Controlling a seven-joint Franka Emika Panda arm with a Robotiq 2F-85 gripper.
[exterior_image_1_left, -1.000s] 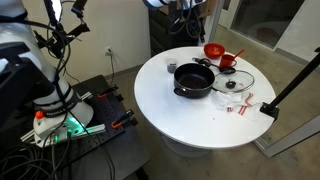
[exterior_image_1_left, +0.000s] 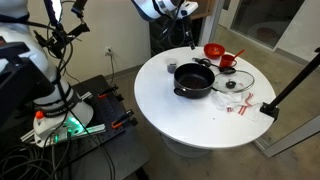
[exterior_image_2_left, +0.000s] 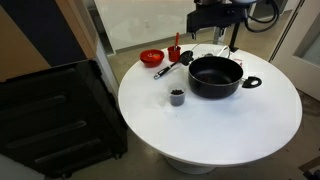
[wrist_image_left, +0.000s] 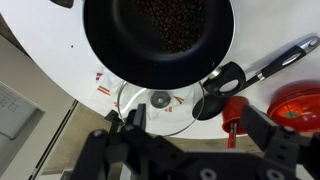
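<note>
My gripper is open, its two fingers wide apart at the bottom of the wrist view with nothing held between them. It hangs above the far side of the table. A black pot (exterior_image_1_left: 194, 80) stands uncovered near the table's middle; dark beans (wrist_image_left: 172, 20) lie on its bottom in the wrist view. Beside the pot rests a clear glass lid (exterior_image_1_left: 232, 81) with a dark knob (wrist_image_left: 160, 99). A black ladle (wrist_image_left: 222, 78), a red mug (wrist_image_left: 235, 108) and a red bowl (wrist_image_left: 297, 105) sit past the pot. A small grey cup (exterior_image_2_left: 177, 97) with dark contents stands apart from it.
The round white table (exterior_image_1_left: 185, 115) has free room on its near side in exterior view 1. Red-marked scraps (exterior_image_1_left: 247, 100) lie by the lid. A dark-handled utensil (wrist_image_left: 287, 57) stretches near the red bowl. A black drawer unit (exterior_image_2_left: 60, 100) stands beside the table.
In exterior view 1 the arm has come lower over the table's far side than one second ago. The pot, lid, cup and red dishes have stayed in place.
</note>
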